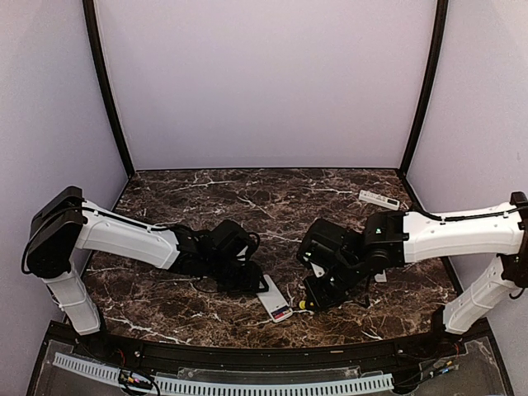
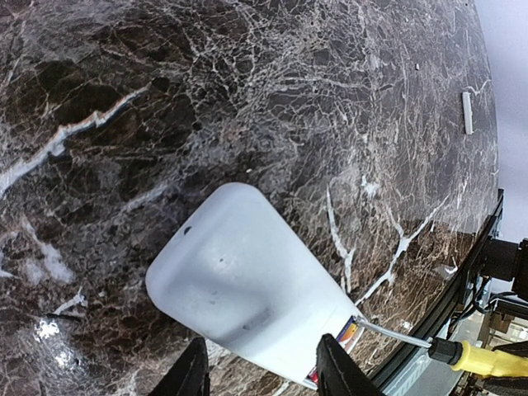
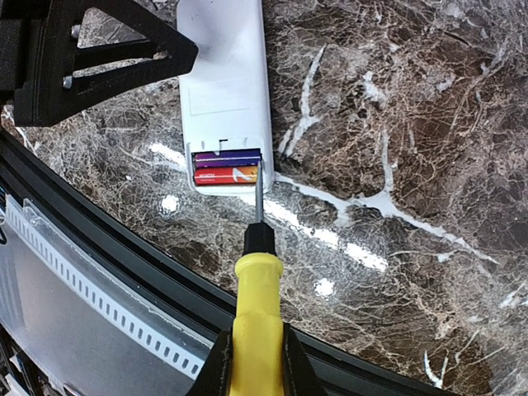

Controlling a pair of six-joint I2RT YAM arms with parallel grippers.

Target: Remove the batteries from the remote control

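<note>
The white remote control [image 1: 274,299] lies on the dark marbled table with its battery compartment uncovered. Inside, a purple battery [image 3: 227,158] and a red-orange battery [image 3: 223,176] sit side by side. My right gripper is shut on the yellow handle of a screwdriver [image 3: 258,289]; its metal tip reaches the compartment's edge at the batteries' ends. Whether the tip presses on a battery I cannot tell. In the left wrist view, my left gripper has its fingers apart, over the remote's near side, with no clear grip on it.
A white oblong device with a dark panel at one end lies at the back right of the table. A small white piece [image 1: 380,276] rests beyond the right gripper. Along the front runs a dark rail [image 1: 223,353]. The table's back middle is bare.
</note>
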